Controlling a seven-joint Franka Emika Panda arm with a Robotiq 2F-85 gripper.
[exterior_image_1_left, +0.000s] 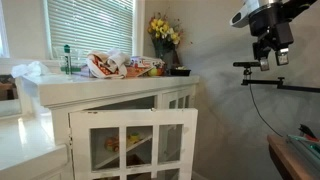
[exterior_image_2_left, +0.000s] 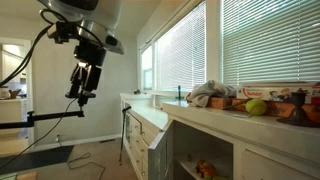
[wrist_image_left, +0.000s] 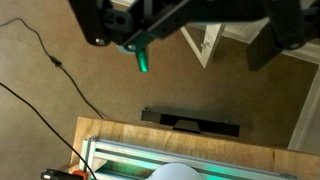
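My gripper (exterior_image_1_left: 273, 60) hangs in the air at the upper right of the first exterior view, its two fingers apart with nothing seen between them. In the second exterior view the gripper (exterior_image_2_left: 82, 92) points down at the left, well away from the counter. The wrist view shows dark fingers (wrist_image_left: 285, 25) on either side of a gap over brown floor, with a small green strip (wrist_image_left: 142, 58) by the left one. A white cabinet door (exterior_image_1_left: 132, 142) with panes stands open below the counter. Inside the cabinet sit small orange things (exterior_image_2_left: 206, 168), partly hidden.
On the white counter (exterior_image_1_left: 100, 90) lie a crumpled cloth (exterior_image_2_left: 210, 90), a tennis ball (exterior_image_2_left: 257, 106), a box (exterior_image_2_left: 285, 95) and a dark stand (exterior_image_2_left: 298, 112). Yellow flowers (exterior_image_1_left: 163, 32) stand at the corner. A cable (wrist_image_left: 50, 60) runs across the floor.
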